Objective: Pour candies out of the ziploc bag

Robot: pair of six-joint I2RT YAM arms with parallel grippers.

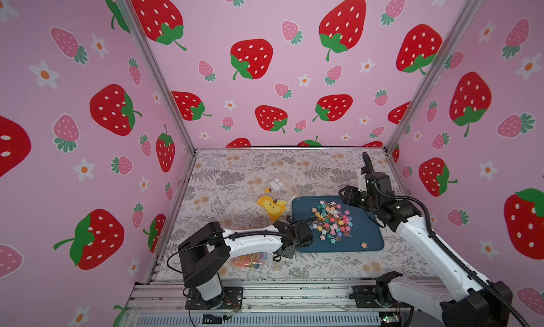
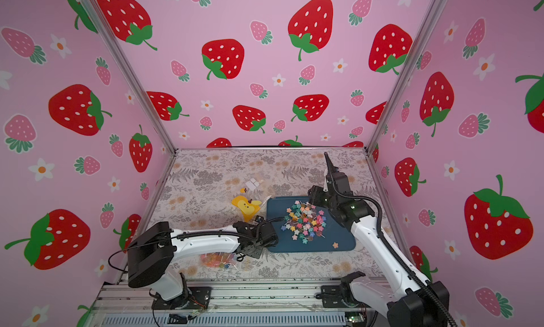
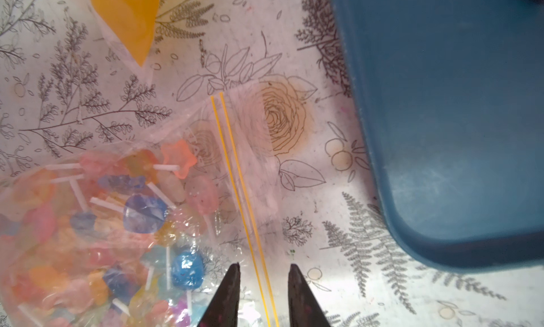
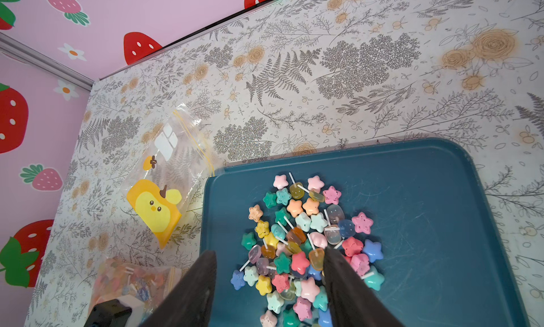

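Observation:
A clear ziploc bag full of lollipops lies flat on the table, left of the blue tray. Its two orange zip lines run along the edge nearest the tray. Over that zip edge hovers my left gripper, its fingers apart; nothing visible is pinched between them. In the tray a pile of star and round candies is heaped, left of its middle. My right gripper is open above the tray, its fingers empty. In the top views the left arm covers part of the full bag.
An empty-looking bag with a yellow chick print lies by the tray's back left corner. One stray candy sits near the tray's front right corner. Behind the tray the patterned table is clear.

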